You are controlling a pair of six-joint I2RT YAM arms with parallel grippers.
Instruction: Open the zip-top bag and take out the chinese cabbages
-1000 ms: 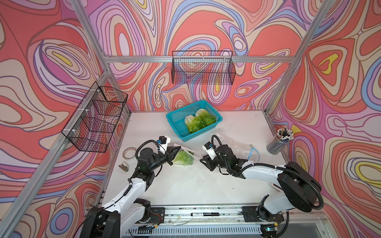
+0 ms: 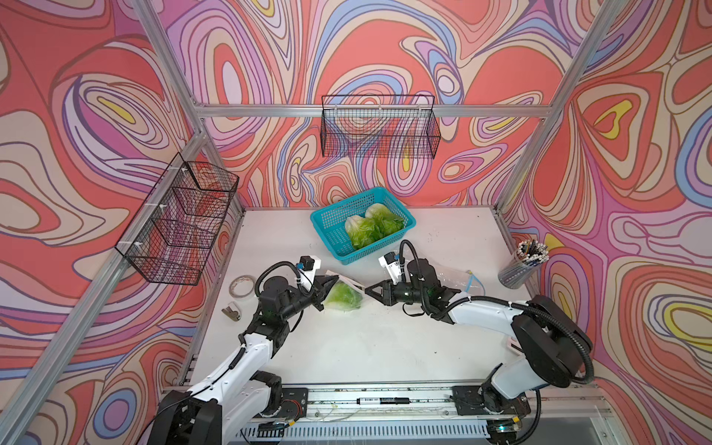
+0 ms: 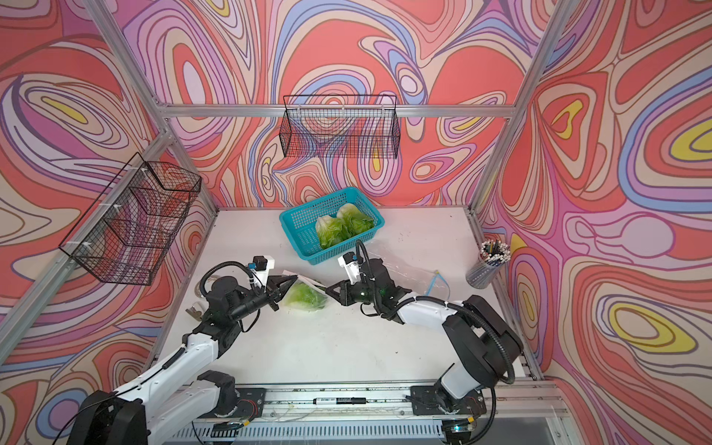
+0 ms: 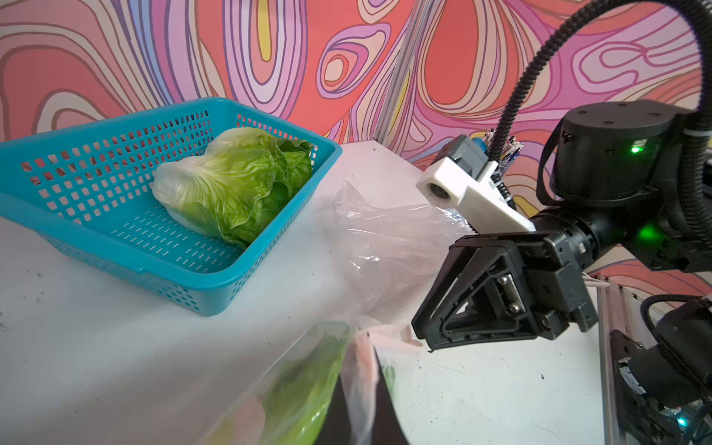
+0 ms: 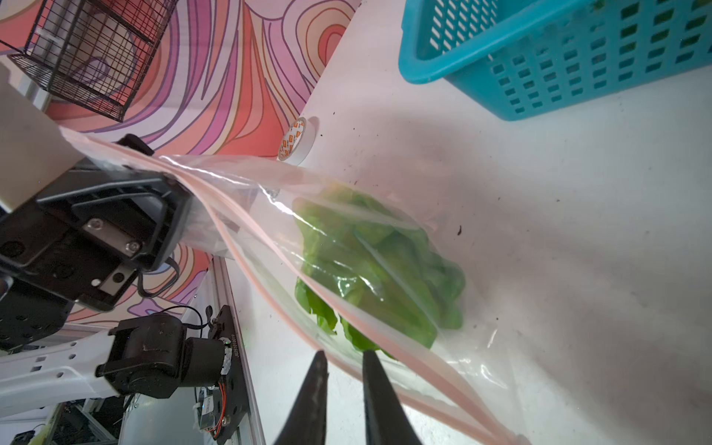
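Note:
A clear zip top bag (image 5: pixel 474 333) lies on the table with a green cabbage (image 5: pixel 371 274) inside. Its mouth edge stretches between my two grippers, and a gap shows between its two pinkish lips. My left gripper is shut on one part of that edge, which runs up between its fingers in the left wrist view. At the opposite end, my right gripper is shut on the edge at its fingertips. Two more cabbages (image 2: pixel 378 224) rest in a blue basket (image 2: pixel 332 236) behind.
An empty clear plastic bag (image 4: pixel 393 237) lies flat behind the right arm. A holder of sticks (image 2: pixel 523 267) stands at the right edge; a tape roll (image 2: pixel 241 286) lies at the left. The front middle of the table is bare.
My right gripper has risen and moved slightly left, from below the bag's edge to level with it. The left gripper and the basket have barely moved.

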